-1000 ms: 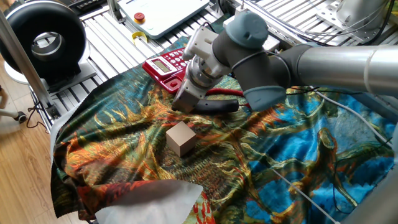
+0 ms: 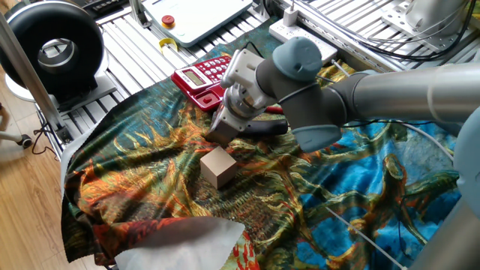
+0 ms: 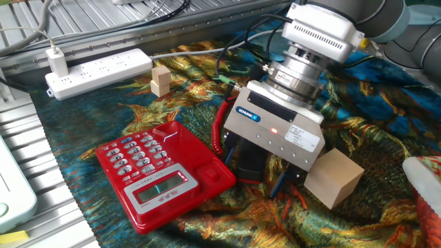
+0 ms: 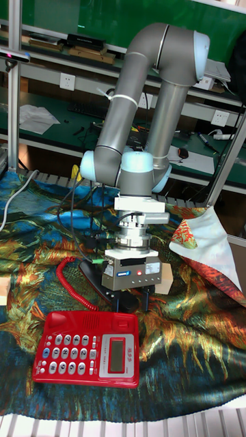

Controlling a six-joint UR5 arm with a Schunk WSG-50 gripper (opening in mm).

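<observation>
My gripper (image 3: 251,178) points down over the cloth, its two thin dark fingers apart, so it stands open. Between and behind those fingers, in exterior view 2, shows the black handset (image 3: 251,165), partly hidden by the gripper body. The handset (image 2: 268,127) lies on the cloth in exterior view 1, off its cradle. Beside it sits the red desk phone (image 4: 87,348) with grey keys and a small display. A red coiled cord (image 3: 222,124) runs from the phone. Contact between fingers and handset cannot be made out.
A tan box (image 2: 218,167) stands close beside the gripper. Two small wooden blocks (image 3: 160,81) are near the white power strip (image 3: 100,74). The patterned cloth (image 2: 180,199) is wrinkled, with a folded pale corner (image 2: 184,246) in front.
The arm has shifted slightly over the last second, with the gripper staying by the handset. Phone, handset and box show no clear movement.
</observation>
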